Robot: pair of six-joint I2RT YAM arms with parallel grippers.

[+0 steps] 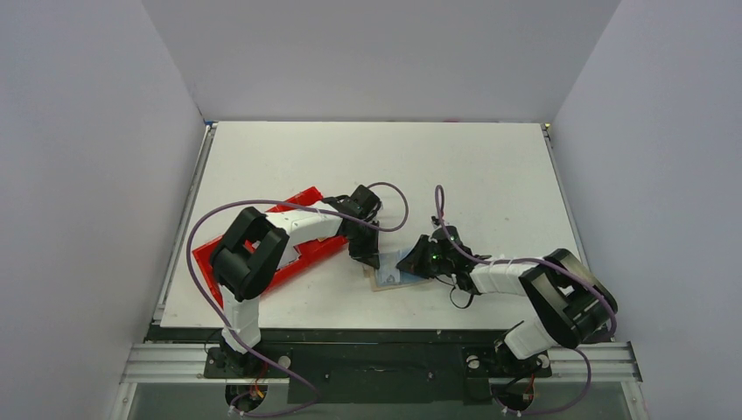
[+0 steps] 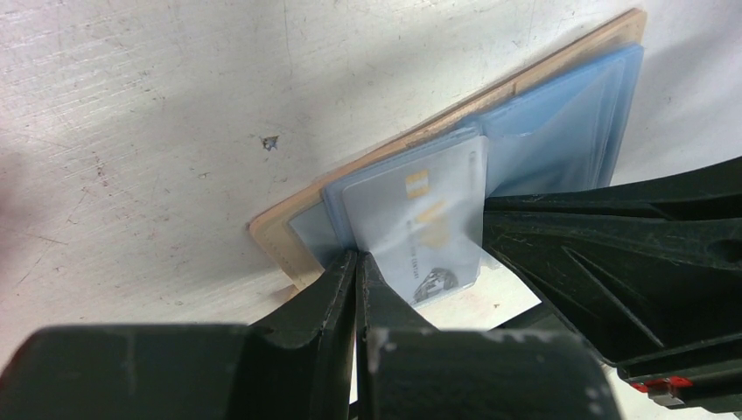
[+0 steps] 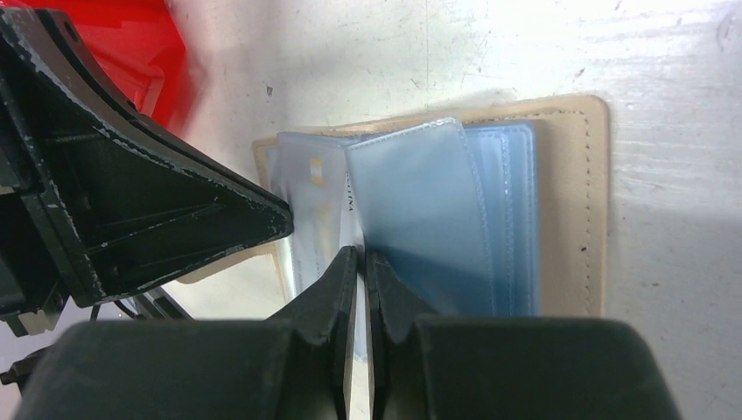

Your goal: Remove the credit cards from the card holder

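An open card holder with a tan cover (image 2: pixel 560 63) and blue-tinted clear sleeves (image 2: pixel 547 144) lies on the table. A pale card (image 2: pixel 416 214) with a gold chip shows at its left part. My left gripper is shut at the left edge of that card and its sleeve; whether it pinches anything is hidden. My right gripper is shut at the edge of a raised blue sleeve (image 3: pixel 420 192), against the pale card (image 3: pixel 319 197). No clear layer can be made out between its fingertips. From above, both grippers crowd over the holder (image 1: pixel 389 272).
A red tray (image 1: pixel 302 260) stands under and beside the left arm, with pale items inside. The table's back half (image 1: pixel 394 153) is bare, and so is the strip in front of the holder.
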